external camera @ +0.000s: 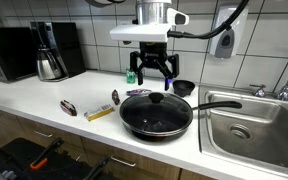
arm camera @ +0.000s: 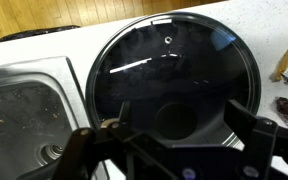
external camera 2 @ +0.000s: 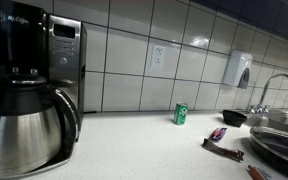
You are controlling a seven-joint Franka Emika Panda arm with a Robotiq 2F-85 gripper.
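A black pan with a glass lid (external camera: 169,118) sits on the counter beside the sink, its long handle (external camera: 218,104) pointing toward the basin. The dark round lid knob (external camera: 156,98) rises from the middle of the lid. Above it hangs my gripper (external camera: 152,77), its fingers spread wide with nothing between them. Seen from the wrist, the lid (arm camera: 169,72) fills most of the picture, and the gripper is spread around the dark knob area without visible contact. Only the left part of the pan shows in exterior view 2.
Left of the pan lie a yellow-orange packet (external camera: 100,112) and several small items. A green can (external camera: 131,76) and a small black bowl (external camera: 184,88) stand behind. The steel sink (external camera: 246,135) borders the pan's right side. Left of the can, the counter is mostly clear.
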